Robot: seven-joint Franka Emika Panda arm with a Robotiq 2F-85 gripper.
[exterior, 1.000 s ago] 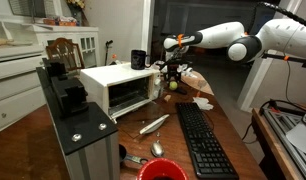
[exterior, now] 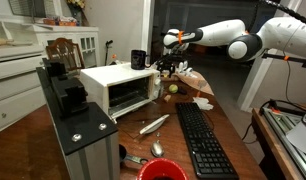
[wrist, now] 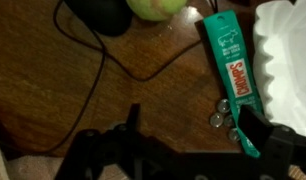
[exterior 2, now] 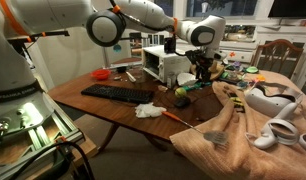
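Observation:
My gripper is open over the dark wooden table, its two fingers apart and nothing between them. A green Chomps packet (wrist: 233, 62) lies flat just beyond and beside the right finger. Several small silver discs (wrist: 217, 119) sit by the packet. At the top of the wrist view is a yellow-green tennis ball (wrist: 156, 6), with a black rounded object (wrist: 99, 13) to its left. In the second exterior view the gripper (exterior 2: 204, 72) hangs at the far side of the table, near the tennis ball.
A white ribbed tray (wrist: 289, 60) borders the packet on the right. Thin black cable (wrist: 118, 62) crosses the table. The white toaster oven (exterior: 118, 75), black keyboard (exterior: 205, 145) and red cup (exterior: 161, 171) stand nearer the first exterior camera. White headset gear (exterior 2: 273, 105) rests on cloth.
The arm has shifted only slightly at the far end of the table. The objects nearer the camera stay where they were.

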